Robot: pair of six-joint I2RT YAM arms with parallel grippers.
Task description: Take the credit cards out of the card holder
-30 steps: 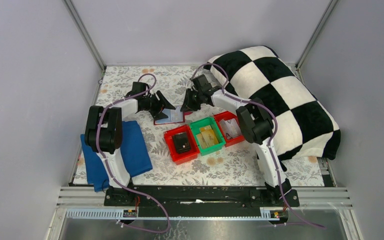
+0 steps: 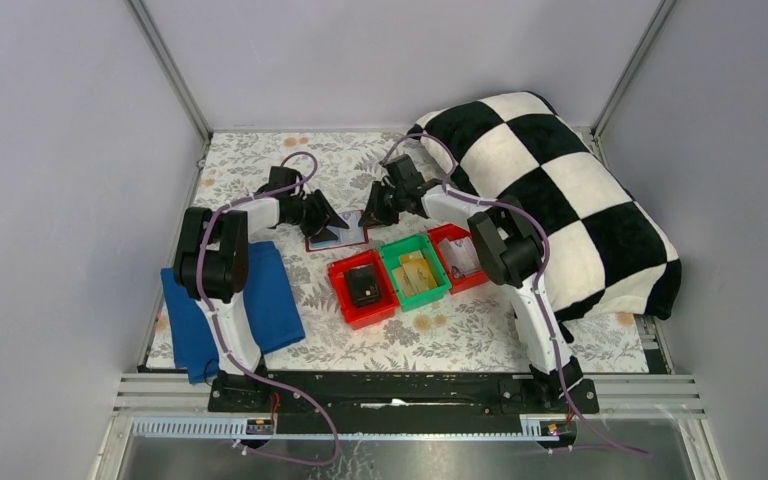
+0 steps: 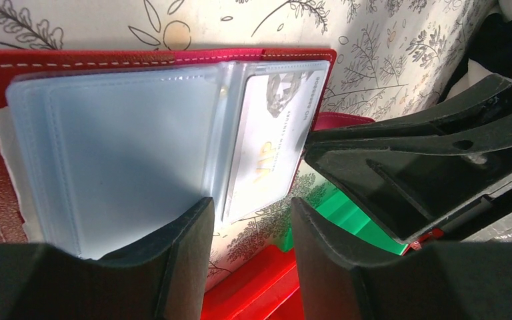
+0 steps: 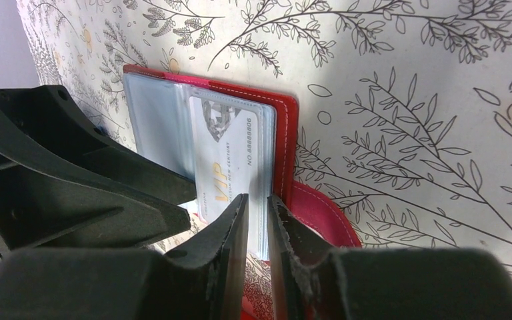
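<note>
The red card holder (image 2: 320,247) lies spread on the table with its clear sleeves facing up. In its right-hand sleeve a white VIP card shows, and the same card (image 4: 230,153) appears in the right wrist view. My right gripper is shut on the sleeve edge at the right side of the holder. My left gripper stands partly open over the sleeves. One left finger (image 3: 190,233) overlaps the clear sleeve, and the gap ends close to the card's lower corner. Whether the left fingers touch anything is hard to tell.
In front of the holder stand a red box (image 2: 370,319) with a black item, a green box (image 2: 422,299) with yellowish packs and another red box (image 2: 472,281). A blue cloth (image 2: 270,310) lies at left, a checkered cushion (image 2: 560,190) at right.
My left gripper's fingers have drawn closer together and shifted slightly over the holder. The right gripper has barely moved, and the holder stays in place.
</note>
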